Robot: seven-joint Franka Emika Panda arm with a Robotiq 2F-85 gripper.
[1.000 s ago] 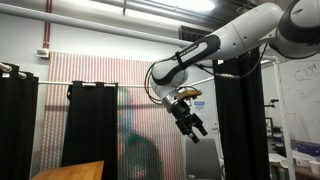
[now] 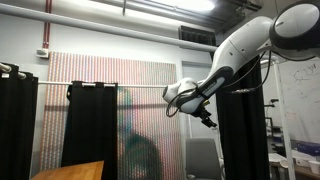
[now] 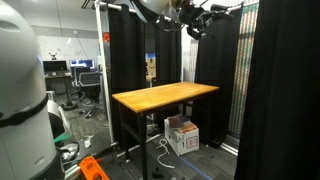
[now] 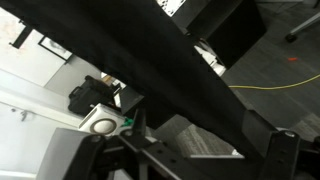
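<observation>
My gripper [image 2: 209, 122] hangs high in the room, well to the right of the wooden table in exterior view 1. In the wrist view the gripper is open, its two dark fingers wide apart at the bottom. Only the dark curtain [image 4: 150, 55] and the room behind show between them; nothing is held. From exterior view 2 the wooden table [image 3: 165, 96] looks bare, with the arm's end up above its far side near the top edge.
A cardboard box [image 3: 182, 135] of things sits on the floor under the table. Black curtains [image 2: 90, 125] hang around the workspace, and a grey chair [image 2: 203, 158] stands below the gripper in exterior view 1. An orange object [image 3: 93, 168] lies near the base.
The arm's wrist has shifted to the right in exterior view 1 and the gripper has turned and moved slightly right. The table has stayed as it was.
</observation>
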